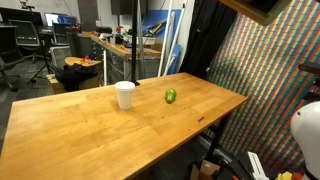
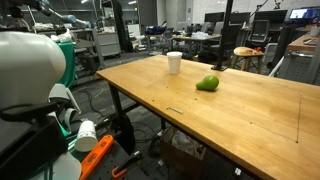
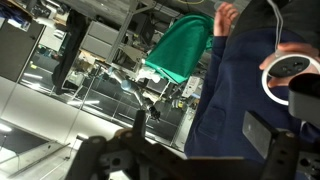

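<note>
A white cup (image 1: 125,94) stands upright on the wooden table (image 1: 60,130). It also shows as a white cup (image 2: 174,63) near the far edge in exterior view 2. To one side of it lies a green, fruit-like object (image 1: 170,95), seen as a rounded green object (image 2: 208,83) in the second exterior view. My gripper has its dark fingers (image 3: 262,132) spread apart, with nothing held between them. It points away from the tabletop; neither cup nor green object shows in the wrist view.
A person in dark blue clothing (image 3: 235,85) fills much of the wrist view, a hand around a white round object (image 3: 290,68). A pale panel-like shape (image 1: 262,8) cuts into the top right of exterior view 1. Most of the tabletop is bare.
</note>
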